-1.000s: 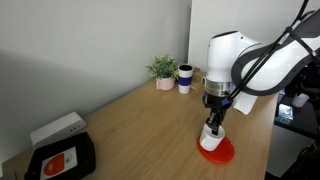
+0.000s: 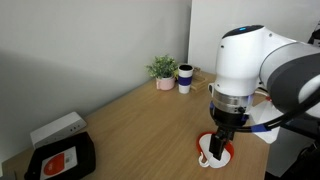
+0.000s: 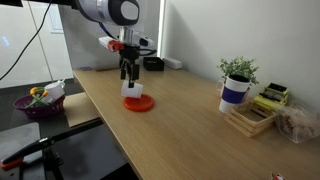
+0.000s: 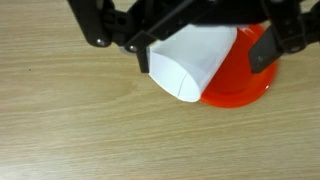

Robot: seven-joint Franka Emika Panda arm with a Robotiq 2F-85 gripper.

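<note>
A white cup (image 3: 132,90) lies tipped on its side on a red plate (image 3: 146,104) near the table's edge. In exterior view 1, the plate (image 2: 230,150) and cup (image 2: 205,160) are partly covered by my gripper. The gripper (image 3: 130,77) points down just above the cup. Close up in the wrist view, the white cup (image 4: 185,75) shows between the spread dark fingers, with the red plate (image 4: 242,82) beneath it. The gripper is open; whether either finger touches the cup cannot be made out.
A potted plant (image 2: 162,68) and a dark-blue-and-white cup (image 2: 185,78) stand at the back. A black case (image 2: 62,160) and a white box (image 2: 58,129) lie at the left. A wooden crate (image 3: 252,118) holds small items. The middle of the table is clear.
My arm has moved right and closer to the exterior view 1 camera, now covering more of the plate. The cup's handle now shows on its near-left side there.
</note>
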